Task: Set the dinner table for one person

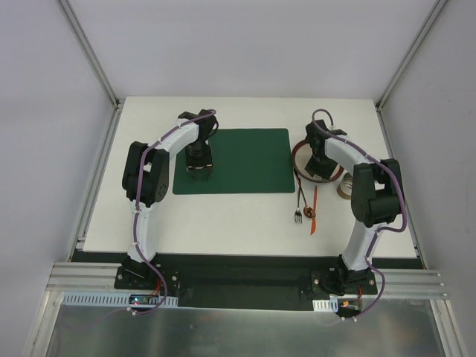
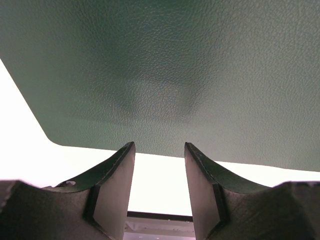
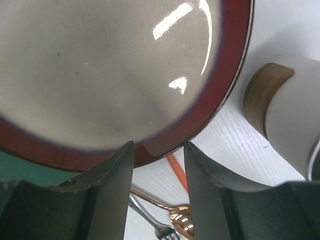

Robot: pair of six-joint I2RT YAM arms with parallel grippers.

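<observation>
A dark green placemat lies centred on the white table. My open left gripper is over its left part, nothing between the fingers. The plate, beige with a red-brown rim, sits at the mat's right. My right gripper stands open over its near rim. Below the plate lie a fork, a copper spoon and an orange-handled knife. A cup, white with a brown part, stands right of the plate.
The table's front middle and left side are clear, as is the strip behind the mat. Walls border the table at back and sides.
</observation>
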